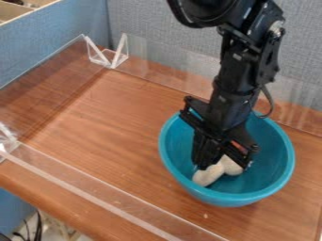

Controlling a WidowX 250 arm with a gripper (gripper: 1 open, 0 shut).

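Observation:
A teal bowl [269,175] sits on the wooden table at the right, with a pale, elongated soft-looking object [217,171] lying inside it. My black gripper [217,154] reaches down into the bowl, its fingertips just over the pale object. The gripper looks shut; I cannot make out anything held between its fingers, and the tips are partly dark against the bowl.
The wooden table [101,132] is clear on the left. Clear plastic strips run along its edges, white brackets [108,58] stand at the back left, and a grey padded wall is behind. Cables hang below the front left edge.

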